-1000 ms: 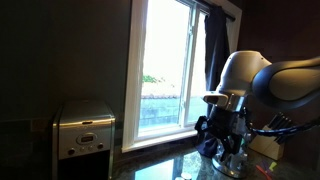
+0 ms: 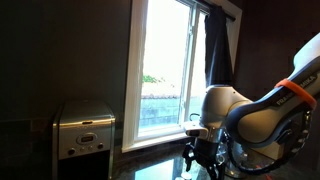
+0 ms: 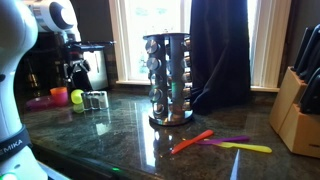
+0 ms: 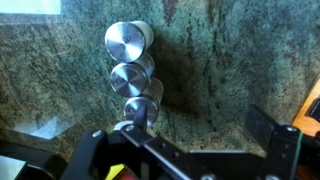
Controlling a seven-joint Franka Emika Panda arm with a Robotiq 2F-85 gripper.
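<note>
Several small jars with silver lids [image 4: 126, 78] stand in a row on the dark counter, left of centre in the wrist view. In exterior view 2 these jars [image 3: 96, 101] look clear and sit at the left, below the arm. My gripper is open, its fingers spread wide, with nothing visibly held. The left finger overlaps the near end of the row in the wrist view; whether it touches a jar cannot be told. In exterior view 1 the gripper [image 2: 203, 158] hangs low near the counter under the window.
A dark rotating spice rack [image 3: 170, 80] stands mid-counter. Red, purple and yellow utensils [image 3: 222, 143] lie before it. A wooden knife block [image 3: 300, 115] is at the right, a yellow-green cup [image 3: 77, 97] near the jars. A silver toaster-like appliance [image 2: 84, 138] stands left.
In exterior view 1 the arm has come down and shifted left, bringing the gripper closer to the counter. The appliance and window look the same.
</note>
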